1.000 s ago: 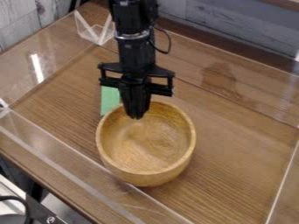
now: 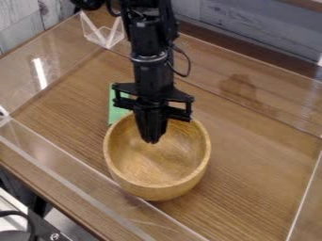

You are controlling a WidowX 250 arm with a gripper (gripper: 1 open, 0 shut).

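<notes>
The black robot arm reaches down from the top of the view, its gripper [image 2: 151,120] low over the back part of a round tan wooden bowl [image 2: 157,174]. The fingertips are dark and overlap the bowl's interior, so whether they are open or shut is unclear. A green object [image 2: 119,110], partly hidden by the arm, lies just behind the bowl on its left.
The wooden table [image 2: 251,113] is mostly clear to the right and left. A clear plastic container [image 2: 101,24] stands at the back left. Black cables lie at the bottom left edge.
The arm and gripper have come forward and a little lower over the bowl. The bowl looks unmoved.
</notes>
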